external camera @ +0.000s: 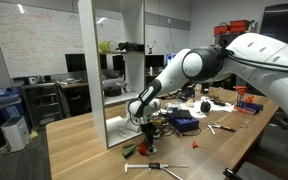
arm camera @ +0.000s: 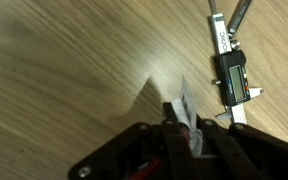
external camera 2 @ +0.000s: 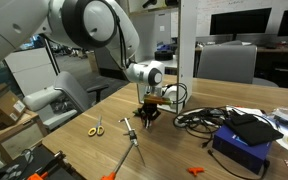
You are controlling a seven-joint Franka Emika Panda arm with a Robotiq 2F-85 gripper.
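Observation:
My gripper points down close above the wooden table, its fingers closed around a narrow pale-grey piece (arm camera: 188, 100) with some red beside it. What that piece is cannot be made out. From the first exterior side the gripper (external camera: 148, 146) is small and dark, and a red thing (external camera: 142, 148) shows right by it. The second exterior view has the gripper (external camera 2: 149, 117) low over the middle of the table, its fingertips hard to see. A digital caliper (arm camera: 233, 78) lies on the wood to the right in the wrist view, apart from the fingers.
Yellow-handled scissors (external camera 2: 96, 129) lie on the table. Black cables (external camera 2: 199, 120) and a blue box (external camera 2: 241, 152) crowd one side. A small orange piece (external camera 2: 195, 170) lies near the front. A tall white shelf (external camera: 114, 75) stands close behind the gripper. Bare wood (external camera: 74, 155) is free on the left.

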